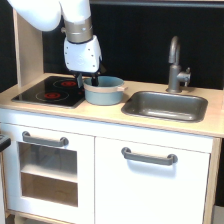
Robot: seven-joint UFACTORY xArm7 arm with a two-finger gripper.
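Note:
A grey-blue pot (104, 94) stands on the counter between the stove and the sink, close to the stove's right edge. My white arm comes down from the top left. Its dark gripper (90, 77) is at the pot's left rim, pointing downward. The fingers are small and dark against the dark backdrop, so whether they touch or grasp the rim cannot be made out. What lies inside the pot is hidden.
Left of the pot is a black stove top (52, 91) with red-ringed burners. A sink (165, 105) with a tall grey faucet (176, 72) takes up the right side. Below are an oven door (47, 173) and a white cabinet door (150, 185) with grey handles.

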